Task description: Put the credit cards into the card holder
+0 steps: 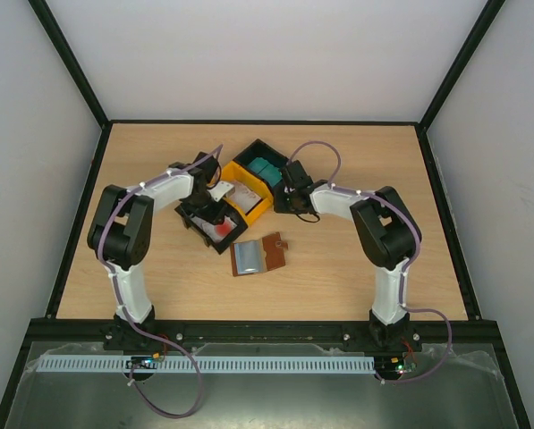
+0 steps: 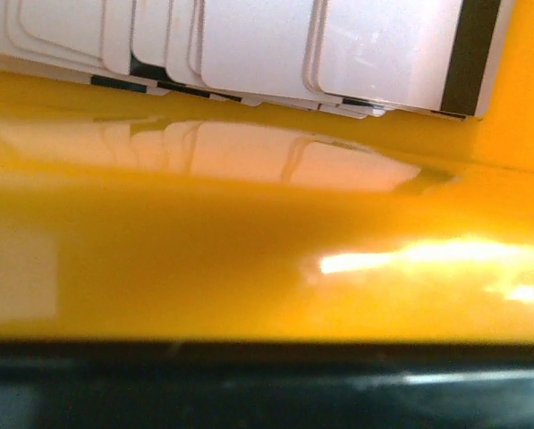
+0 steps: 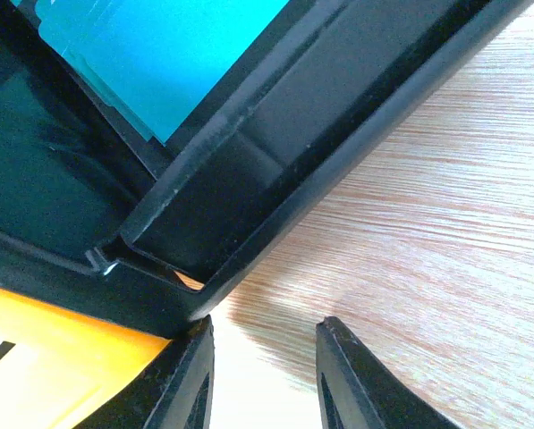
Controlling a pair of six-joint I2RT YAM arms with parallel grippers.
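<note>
In the top view, three bins stand in a row: a dark bin (image 1: 232, 231) with red and white cards, a yellow bin (image 2: 204, 259) with white cards (image 2: 383, 49), and a dark bin (image 3: 302, 116) with teal cards (image 3: 168, 54). The open brown card holder (image 1: 275, 252) lies in front. My left gripper (image 1: 211, 208) is over the left dark bin; its fingers are out of the wrist view, so whether it is open or shut cannot be seen. My right gripper stands part open at the right bin's corner, nothing visible between its fingers.
The bare wooden table (image 1: 356, 286) is clear around the card holder and along the back corners. Both arms reach in from the sides toward the bins.
</note>
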